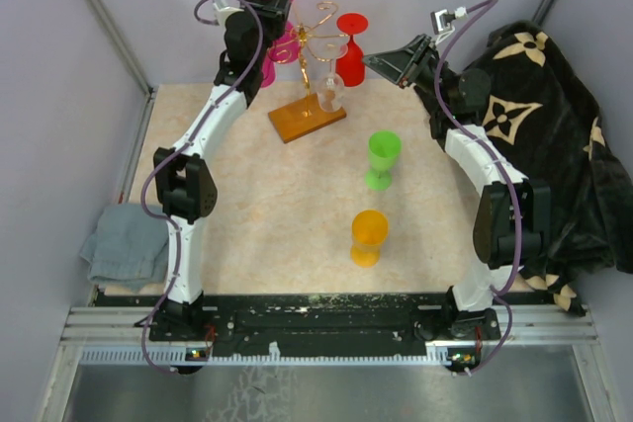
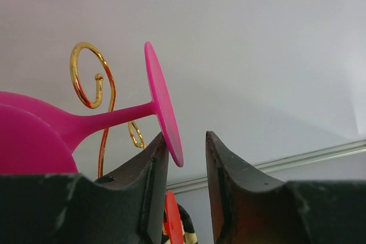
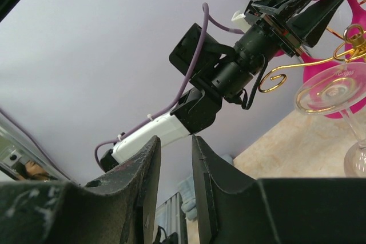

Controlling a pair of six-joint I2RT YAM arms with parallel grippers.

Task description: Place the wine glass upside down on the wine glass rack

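Observation:
A gold wine glass rack [image 1: 307, 46] on a wooden base [image 1: 297, 126] carries inverted glasses: magenta [image 2: 103, 121], red [image 1: 351, 61] and clear [image 1: 330, 94]. My left gripper is open at the rack's back left; in its wrist view, the magenta glass's foot is beside the left finger, with the stem leading left. My right gripper stands open right of the rack, empty, facing the clear glass and left arm.
A green glass [image 1: 383, 155] and an orange glass [image 1: 368, 234] stand upright on the table [image 1: 257, 214]. A dark patterned cloth [image 1: 534, 116] lies at right, a grey-blue cloth [image 1: 124, 239] at front left.

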